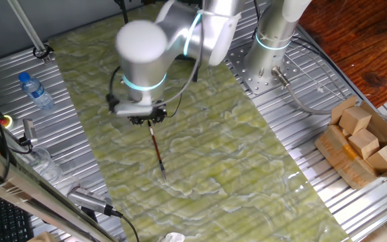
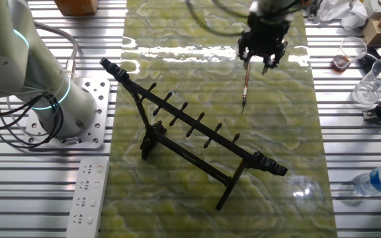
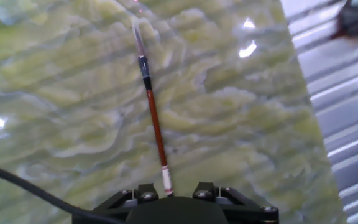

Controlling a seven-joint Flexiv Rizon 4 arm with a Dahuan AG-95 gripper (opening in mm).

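A thin brush [image 1: 157,153] with a red-brown handle, white handle end and pale tip lies on the green marbled mat. Over its handle end hangs my gripper [image 1: 148,122], pointing down. From the wrist, the brush [image 3: 155,122] runs up the picture from between my two black fingers, which stand wide apart. Its white end shows in that gap, touching neither fingertip. In exterior view 2 the gripper [image 2: 260,65] is dark and blurred, with the brush [image 2: 245,87] below it. A black rack [image 2: 192,123] with a row of pegs stands on the mat.
A bottle [image 1: 36,91] stands at the mat's left, on the slatted metal table. Past the right edge is a cardboard box [image 1: 341,160] of wooden blocks. A power strip [image 2: 88,197] lies beside the rack. Around the brush's tip the mat is clear.
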